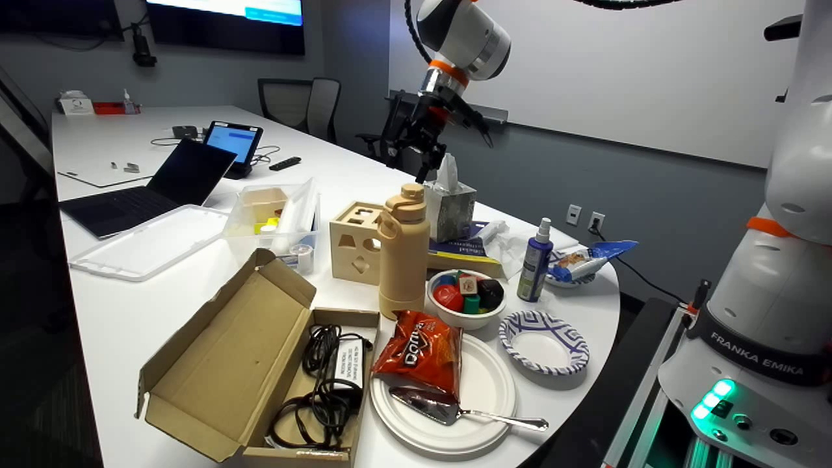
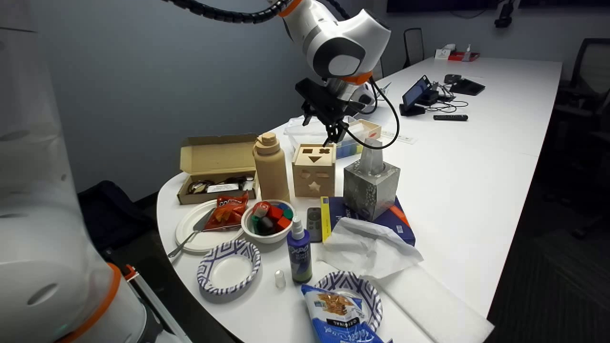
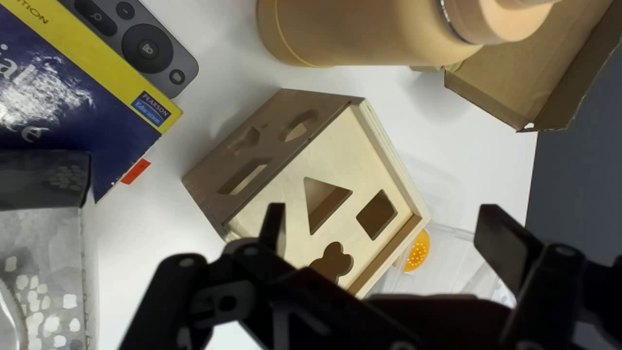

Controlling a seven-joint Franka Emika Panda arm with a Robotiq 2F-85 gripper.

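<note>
My gripper is open, its two fingers wide apart with nothing held between them. In the wrist view, a wooden shape-sorter box [image 3: 364, 157] lies below and beyond the fingers, its top cut with a triangle, a square and a clover-like hole. From the second exterior view, the gripper [image 2: 330, 134] hangs above this wooden box [image 2: 314, 177], with a gap that is hard to judge. The white bowl [image 2: 267, 233] in front of the box holds several coloured blocks [image 2: 276, 213].
Close around the box stand a tall tan bottle [image 2: 271, 171], a tissue box [image 2: 370, 188] on a blue book [image 2: 400, 224], and a clear plastic bin [image 1: 304, 210]. An open cardboard box [image 1: 226, 359] with cables lies nearby. In the second exterior view, the table's right side [image 2: 457, 228] is mostly clear.
</note>
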